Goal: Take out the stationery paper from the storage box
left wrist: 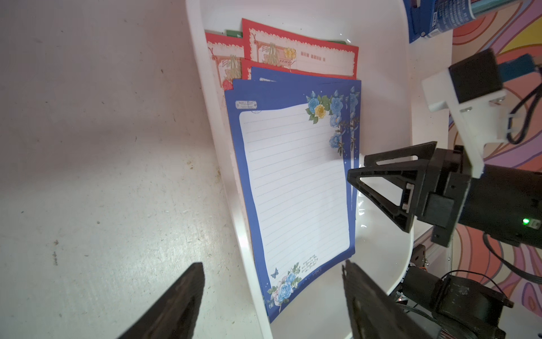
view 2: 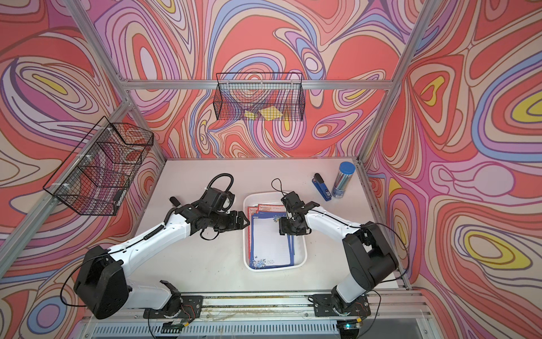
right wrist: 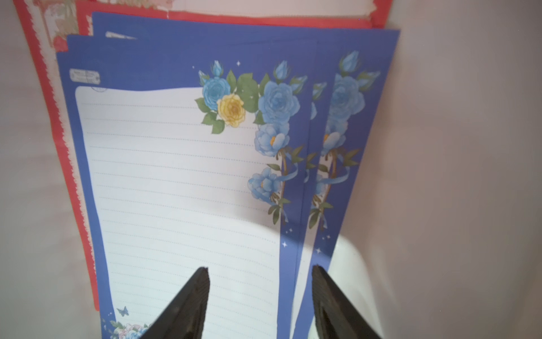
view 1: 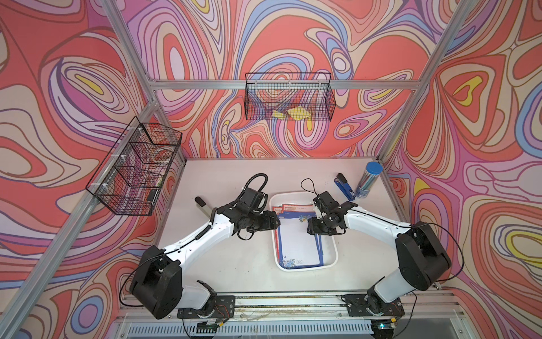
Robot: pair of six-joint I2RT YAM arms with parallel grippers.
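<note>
Blue-bordered lined stationery sheets with floral corners (left wrist: 299, 186) lie overlapping in the white storage box (left wrist: 228, 186). Red-bordered sheets (left wrist: 305, 53) show from beneath them along the top and left. In the left wrist view my left gripper stands open, its fingers well apart; from above it hangs by the box's left rim. My right gripper is open over the right part of the blue sheets, nothing visible between its fingers. In the left wrist view its fingertips appear near the sheets' right edge; whether they touch the paper I cannot tell.
A blue-lidded clear canister (view 1: 369, 178) and a blue stapler-like object (view 1: 344, 186) stand behind the box at right. A black-handled tool (view 1: 202, 204) lies at left. Wire baskets hang at the left (view 1: 135, 169) and back (view 1: 289, 99). The table's front left is clear.
</note>
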